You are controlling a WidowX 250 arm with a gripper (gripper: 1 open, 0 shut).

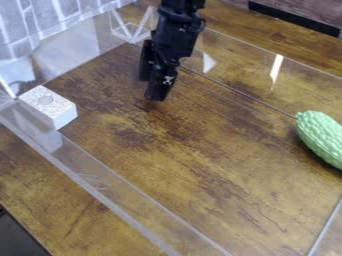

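The black robot arm reaches in from the top centre, and its gripper [156, 80] hangs low over the wooden table near the back, open as far as its dark fingers show. Nothing can be seen between them. A white textured block [48, 106] lies at the left, apart from the gripper. A pale green bumpy vegetable, like a bitter melon [321, 137], lies at the right edge.
Clear plastic walls [107, 190] border the wooden surface [201, 170]. A light tiled backdrop stands at the upper left. The middle and front of the table are clear.
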